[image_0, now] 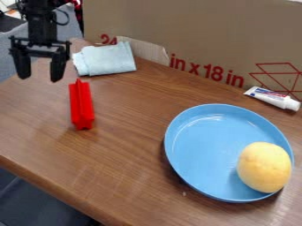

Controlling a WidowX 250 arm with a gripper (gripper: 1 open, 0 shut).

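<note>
My black gripper (39,71) hangs at the upper left over the table's left part, its two fingers apart with nothing between them. Below and right of it a red elongated object (81,106) lies on the wooden table. A folded light blue cloth (104,58) lies just right of the gripper, toward the back. On the right a blue plate (207,146) holds a pale yellow round object (264,166).
A large cardboard box (200,35) stands along the back. A toothpaste tube (273,97) lies before it at the right. The middle and front left of the wooden table (118,168) are clear.
</note>
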